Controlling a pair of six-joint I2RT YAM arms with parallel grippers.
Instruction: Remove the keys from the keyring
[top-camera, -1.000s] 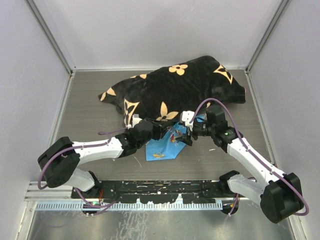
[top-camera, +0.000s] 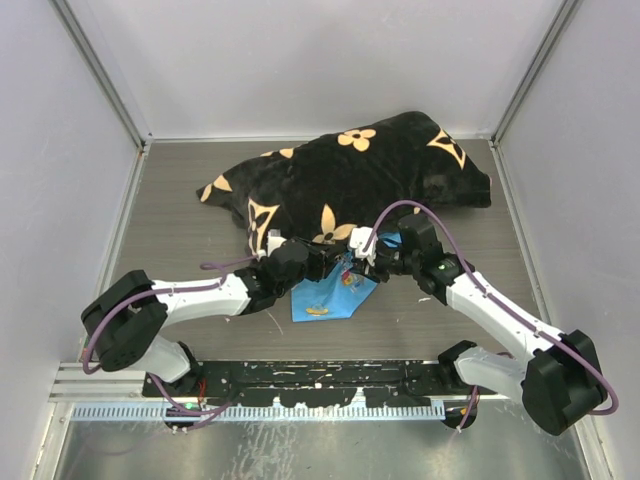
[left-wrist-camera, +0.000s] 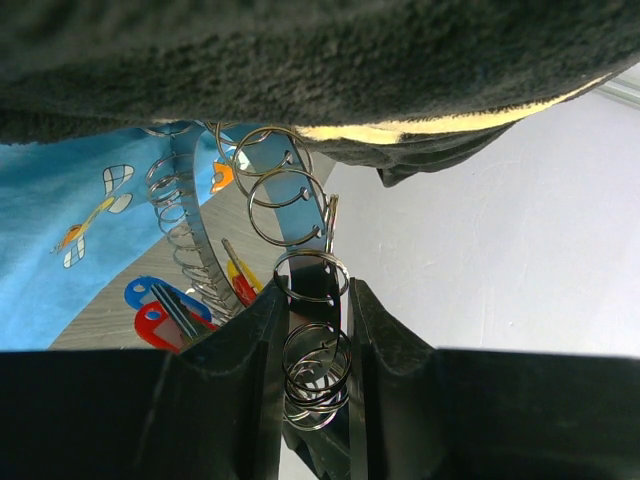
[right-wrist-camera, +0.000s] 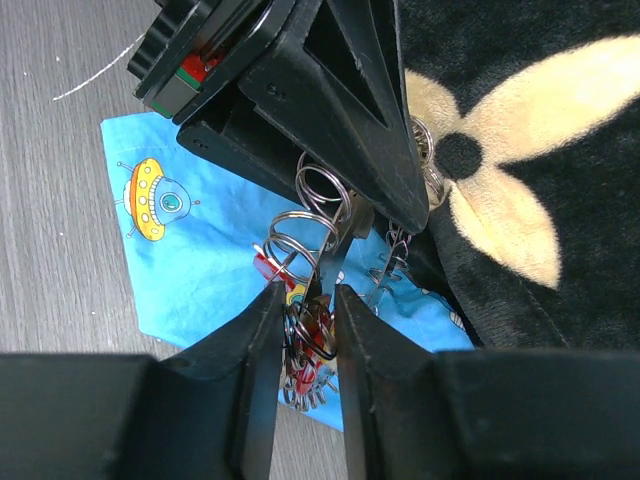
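Observation:
A keyring of coiled wire rings on metal strips is held between my grippers over a blue cloth. Keys with blue and red heads show behind it in the left wrist view. My left gripper is shut on the keyring's rings and strip, close by the dark cloth. My right gripper is just below it in the right wrist view, its fingertips around another cluster of rings and red pieces; how firmly they close there is unclear.
A black plush cloth with tan flowers lies behind both arms. The grey table is bare to the sides, bounded by white walls.
My right gripper has moved slightly down and left in the top view, closer in to the keyring. My left gripper has hardly moved.

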